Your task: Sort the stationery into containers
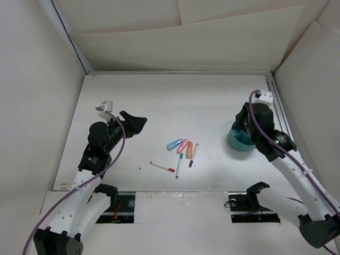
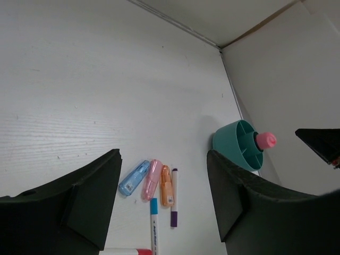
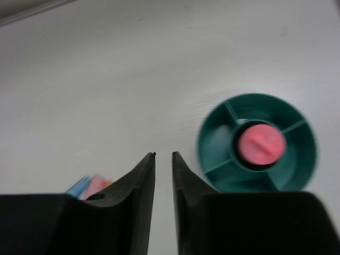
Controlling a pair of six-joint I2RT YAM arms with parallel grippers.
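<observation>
Blue, pink and orange stationery pieces lie mid-table, with red-capped, blue-capped and purple-capped pens. A teal divided container holds an upright pink-topped item in its centre. My left gripper stands open over the left table, nothing between its fingers. My right gripper is above and beside the container, fingertips slightly apart with nothing visible between them.
The table is clear at the back and left. Pale walls enclose it at the sides and back; the container stands near the right edge.
</observation>
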